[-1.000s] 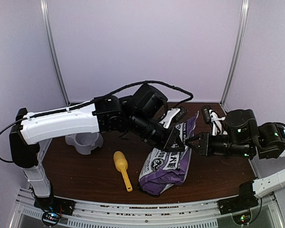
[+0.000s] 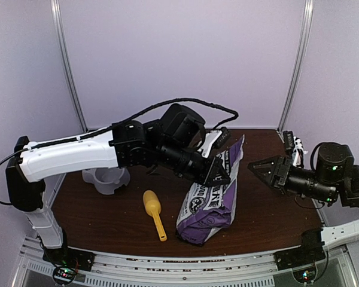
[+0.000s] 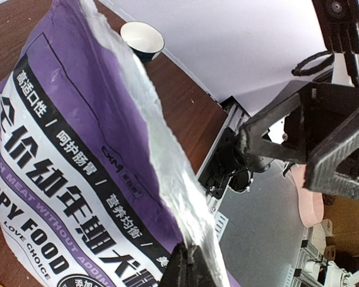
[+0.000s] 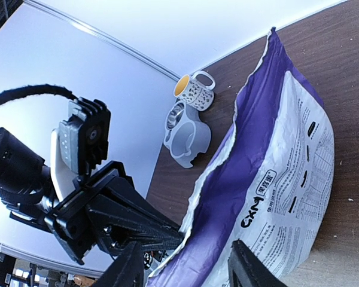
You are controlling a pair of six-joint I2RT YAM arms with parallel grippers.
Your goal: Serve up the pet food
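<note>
The purple and white puppy food bag [image 2: 206, 209] [image 3: 78, 197] [image 4: 287, 179] stands on the table, its pale top edge running lengthwise. My left gripper [image 2: 218, 176] is shut on that edge of the bag. My right gripper [image 2: 260, 170] is open, to the right of the bag and apart from it, with nothing between its fingers. A yellow scoop [image 2: 155, 215] lies left of the bag. A grey pet bowl [image 2: 105, 179] [image 4: 185, 137] sits at the left of the table.
A patterned mug [image 4: 194, 92] stands near the bowl in the right wrist view, and a white cup [image 3: 142, 39] shows in the left wrist view. The table [image 2: 90, 221] is bare at front left and right. Pale walls enclose the sides and back.
My right gripper has drawn away from the bag toward the right and opened. My left gripper and the bag have shifted only slightly.
</note>
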